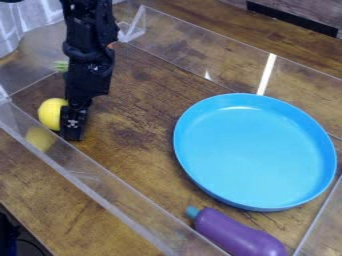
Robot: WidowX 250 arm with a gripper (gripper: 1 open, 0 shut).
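My black gripper [70,118] hangs low at the left, its fingers down at the yellow object [54,114], which is partly hidden behind them. Whether the fingers are closed on it I cannot tell. A green piece [62,66] shows behind the arm.
A large blue plate [254,150] fills the right side. A purple eggplant [241,235] lies at the bottom right. Clear plastic walls run round the wooden floor, whose middle [140,120] is free.
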